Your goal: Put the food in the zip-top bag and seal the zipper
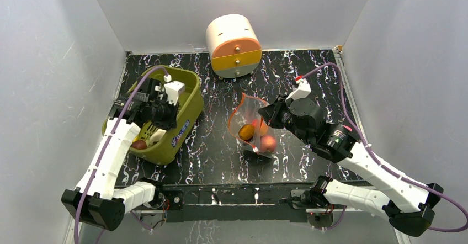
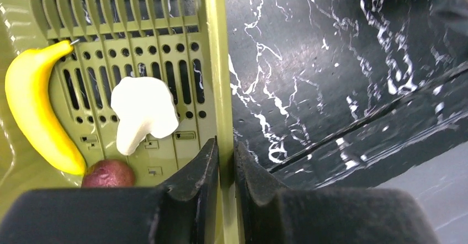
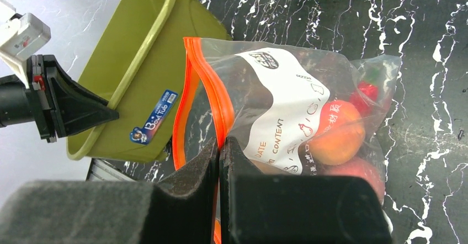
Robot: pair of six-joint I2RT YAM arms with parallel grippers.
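In the top view, a clear zip bag with an orange edge stands open-mouthed mid-table, a brown-orange food piece and peach-like fruit inside. The right wrist view also shows a red strawberry-like piece in it. My right gripper is shut on the bag's orange zip edge. My left gripper is shut on the rim of the green tub. Inside the tub lie a yellow banana, a white mushroom-like piece and a dark red round food.
A small rounded drawer cabinet in white, orange, yellow and grey stands at the back. Bare black marbled table lies between tub and bag. Grey walls flank both sides.
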